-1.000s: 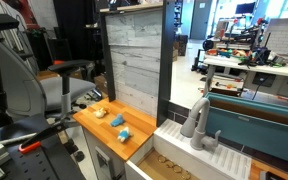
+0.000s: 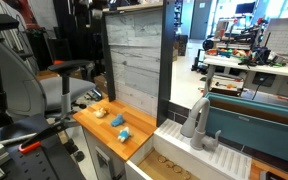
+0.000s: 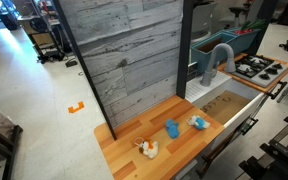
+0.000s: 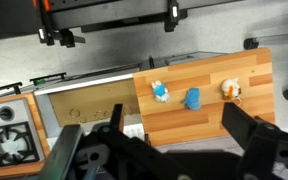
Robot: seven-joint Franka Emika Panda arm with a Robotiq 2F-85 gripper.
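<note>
My gripper is open in the wrist view, its two dark fingers wide apart with nothing between them. It looks down from above the wooden counter [image 4: 174, 133]. Three small items lie apart on that counter: a blue-and-white one [image 4: 160, 91], a plain blue one [image 4: 192, 98] and a whitish one with orange-brown parts [image 4: 230, 88]. Exterior view 2 shows the same blue-and-white item [image 3: 199, 122] nearest the sink, then the blue item [image 3: 172, 128], then the whitish item [image 3: 147, 148] at the far end. Their exact kinds are too small to tell.
A sink basin [image 3: 224, 104] with a grey faucet [image 3: 208, 73] adjoins the counter, and a stove top [image 3: 261, 69] lies beyond it. A grey plank wall [image 3: 134, 60] rises behind the counter. Bare wood surrounds the small items.
A dark part of the arm has come into exterior view 1 at the upper left, above the counter's far end. The small items have not moved.
</note>
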